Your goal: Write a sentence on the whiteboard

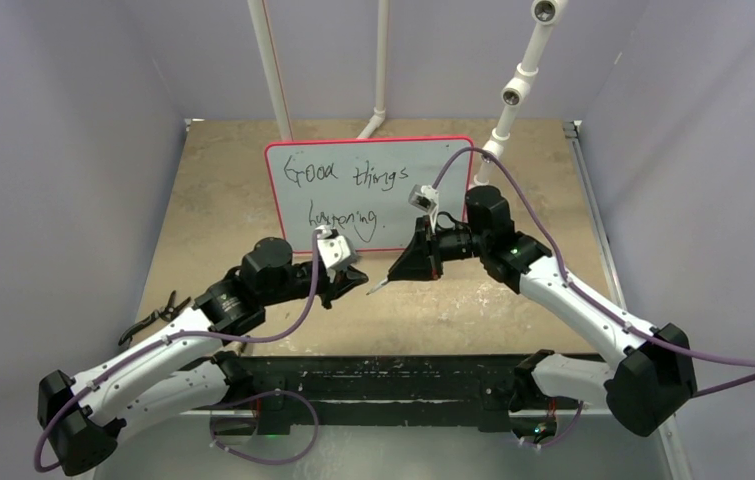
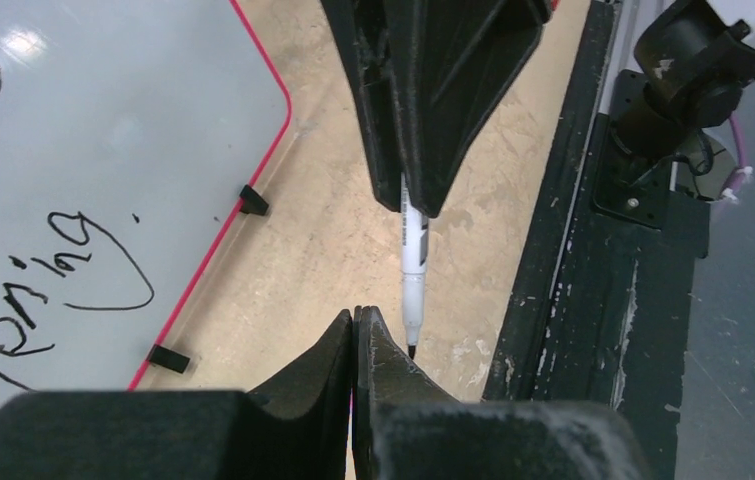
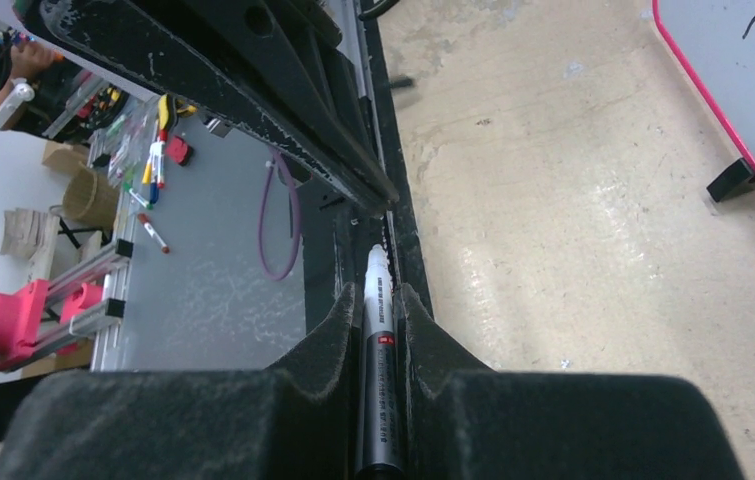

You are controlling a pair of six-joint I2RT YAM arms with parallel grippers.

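The whiteboard (image 1: 293, 212) has a red rim and lies at the back, with "Good things" and a second, less clear word handwritten in black. My right gripper (image 1: 390, 278) is shut on a slim white marker (image 1: 378, 286), whose bare dark tip points down in the left wrist view, where the marker (image 2: 413, 262) shows most clearly. Left of it, my left gripper (image 1: 364, 279) has its fingers together, a small gap from the marker. What lies between those fingers does not show. Both grippers are in front of the board's lower edge.
Black-handled pliers (image 1: 156, 318) lie at the left of the tan table (image 1: 223, 190). A purple cable runs along each arm. In the right wrist view, several coloured markers (image 3: 157, 162) lie off to the side. The table's front middle is clear.
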